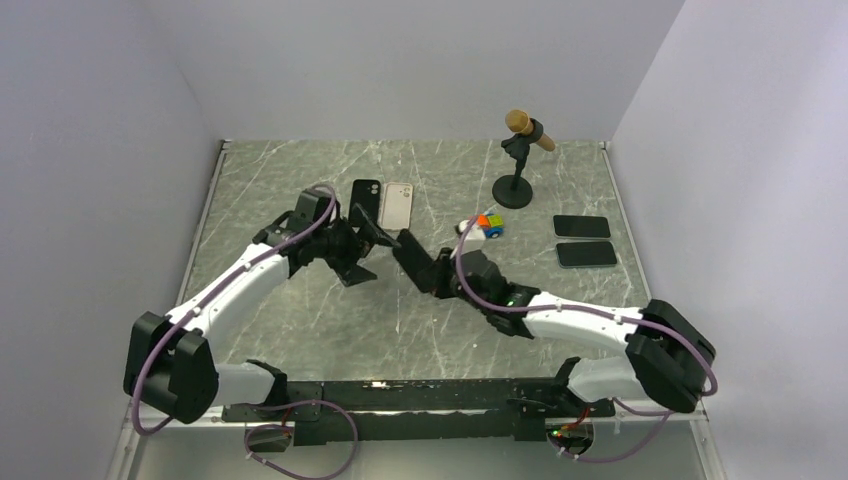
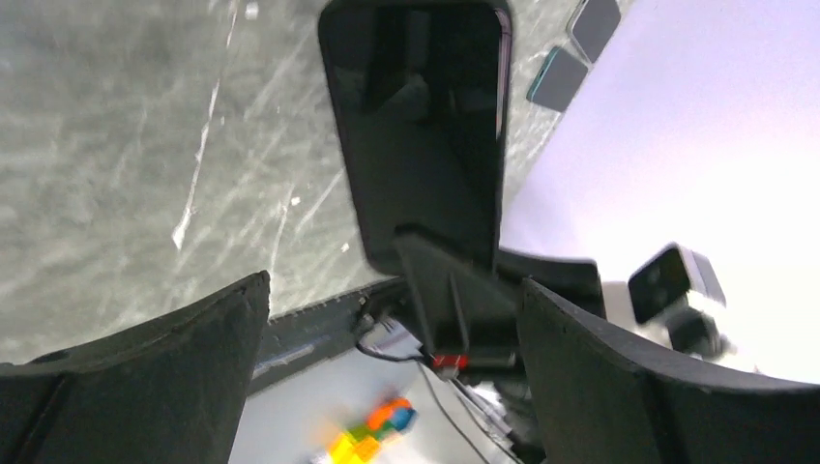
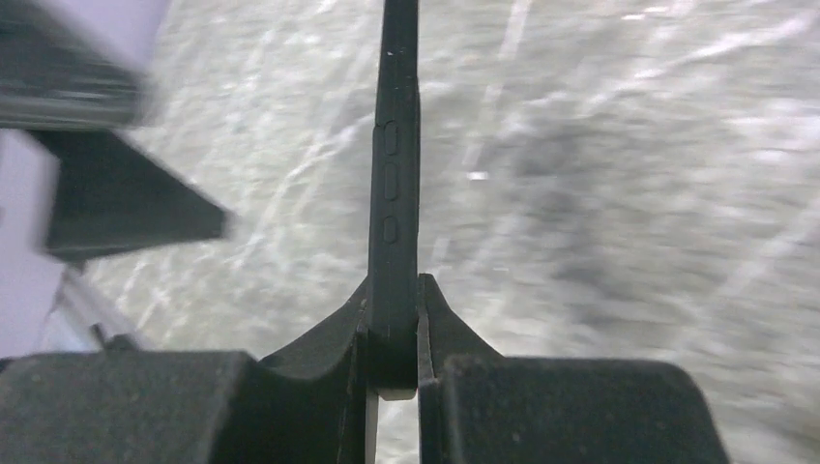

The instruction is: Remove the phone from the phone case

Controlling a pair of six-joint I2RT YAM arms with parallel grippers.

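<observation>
A dark phone in a black case [image 1: 413, 260] is held above the table between the two arms. My right gripper [image 1: 441, 274] is shut on its near end. In the right wrist view the phone in its case [image 3: 394, 184] stands edge-on between the fingers, side buttons showing. Its glossy screen [image 2: 421, 135] faces the left wrist view. My left gripper [image 1: 372, 258] is open, empty and apart from the phone; its two fingers [image 2: 164, 348] spread wide below and to the sides of the phone in its own view.
Two bare dark phones [image 1: 581, 226] lie at the right. Behind the left gripper lie a black case [image 1: 366, 193] and a pale pink case [image 1: 397, 205]. A toy car [image 1: 490, 224] and a microphone stand [image 1: 513, 190] are farther back. The front of the table is clear.
</observation>
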